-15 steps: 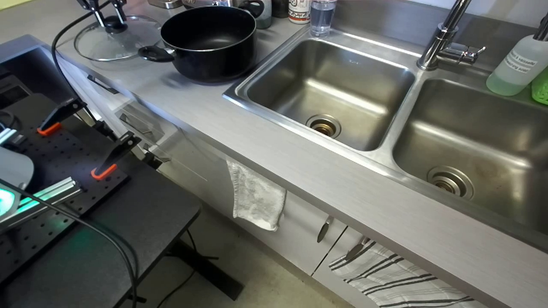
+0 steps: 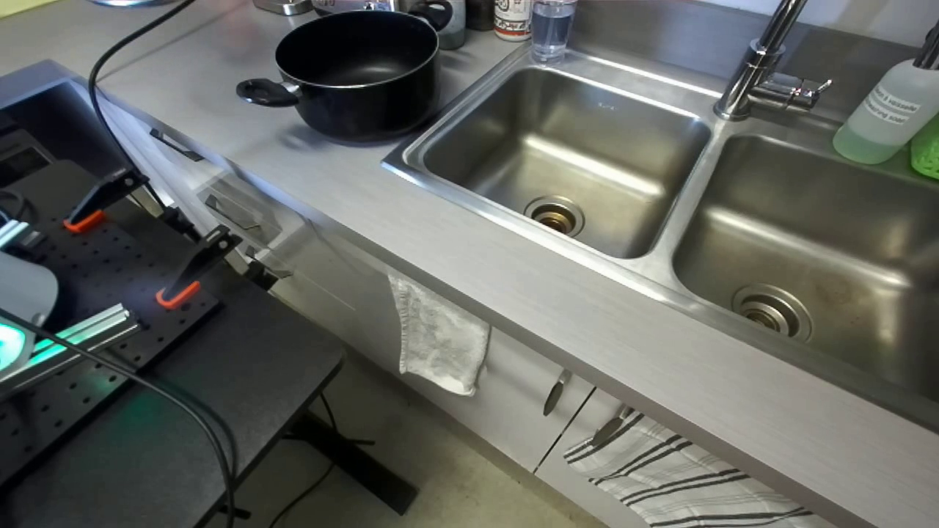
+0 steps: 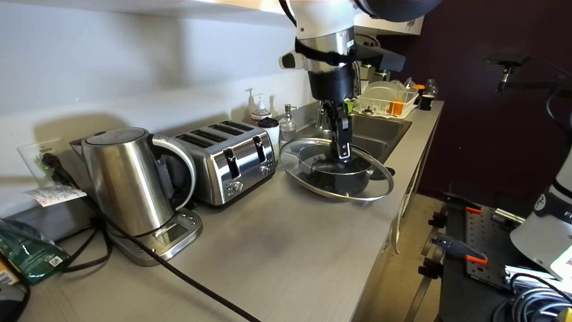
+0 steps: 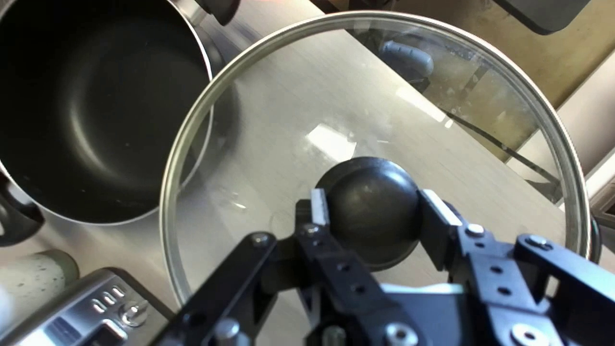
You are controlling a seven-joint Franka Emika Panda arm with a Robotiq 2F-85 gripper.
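Note:
A glass lid (image 4: 259, 132) with a metal rim hangs above the counter, held by its round black knob (image 4: 372, 213). My gripper is shut on that knob, one finger on each side, in the wrist view. Exterior view 2 shows the gripper (image 3: 343, 153) pointing down at the tilted lid (image 3: 316, 185), which overlaps the pot behind it. The black pot (image 2: 365, 97) stands uncovered on the counter left of the sink; its empty inside (image 4: 109, 115) shows beside the lid in the wrist view. Only a sliver of the lid's rim, and no gripper, appears in exterior view 1, at the top edge on the left.
A toaster (image 3: 230, 161) and a kettle (image 3: 128, 182) line the wall side. The sink (image 2: 572, 158) lies beyond the pot. A black cable (image 3: 177, 273) crosses the counter. Counter space (image 3: 289, 252) in front of the toaster is clear.
A second ago the lid and gripper were low over the counter left of the pot in exterior view 1.

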